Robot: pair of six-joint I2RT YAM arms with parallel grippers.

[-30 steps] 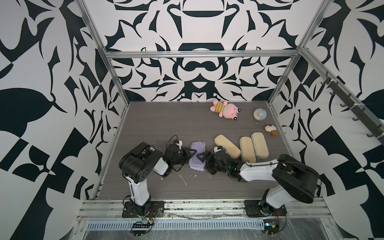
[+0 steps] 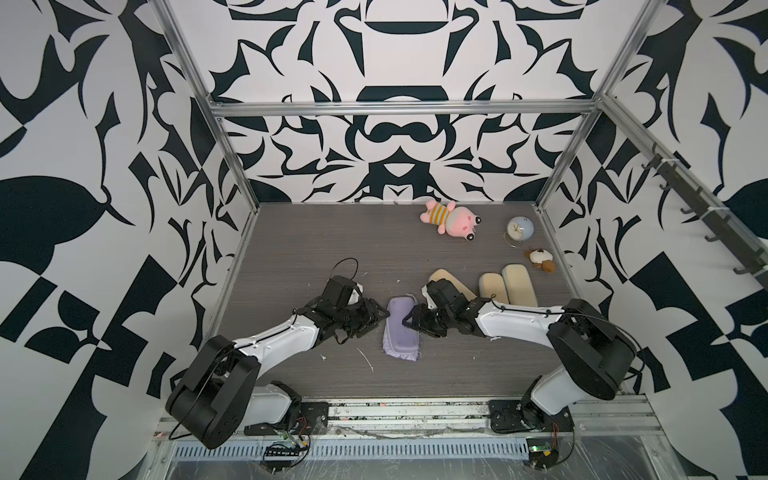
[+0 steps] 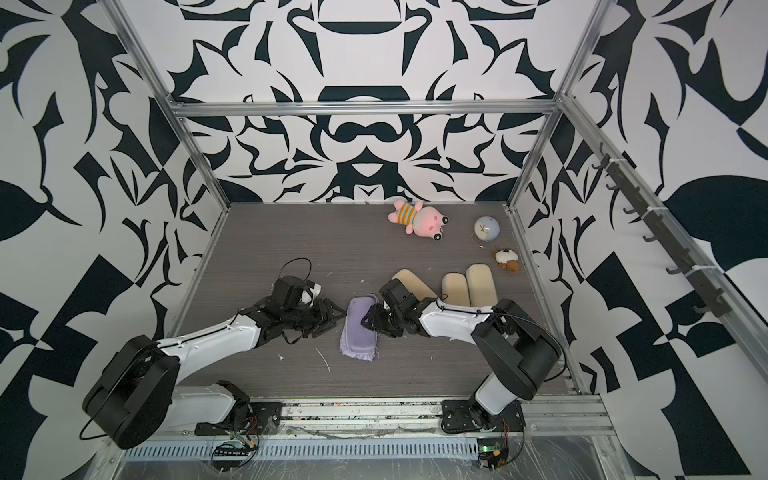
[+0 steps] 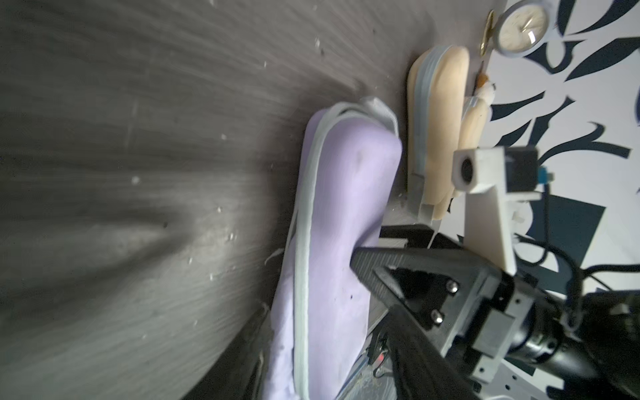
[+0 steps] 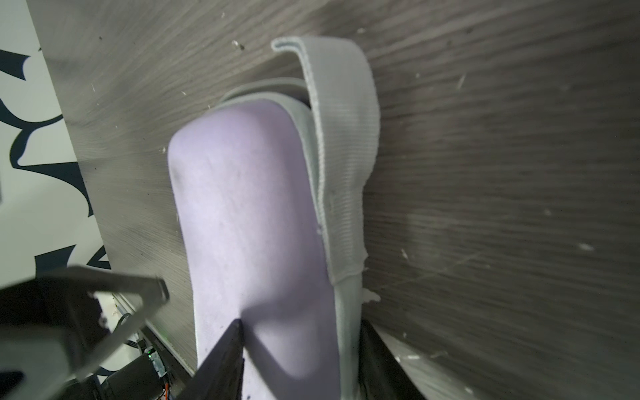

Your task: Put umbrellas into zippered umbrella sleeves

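A lavender zippered sleeve [image 2: 402, 324] lies on the table between both grippers, its pale zipper band running along one side, with a loose fabric strap [image 5: 340, 113] at the far end. My left gripper [image 2: 380, 312] stands open just left of it; in the left wrist view its blurred fingers straddle the lower part. My right gripper [image 2: 412, 318] is at the sleeve's right side, fingertips against the lavender surface [image 5: 266, 200]; in the right wrist view they are part open around the near part and zipper edge. Whether it grips is unclear.
Several beige sleeves [image 2: 518, 286] lie at right, partly behind my right arm. A pink plush toy [image 2: 456, 221], a clock [image 2: 520, 228] and a small brown-white toy [image 2: 541, 260] sit toward the back right. The back left of the table is clear.
The sleeve has shifted slightly toward the front and right. My left arm's joints have swung outward, and my right arm has moved up toward the back, over the beige sleeves' near part.
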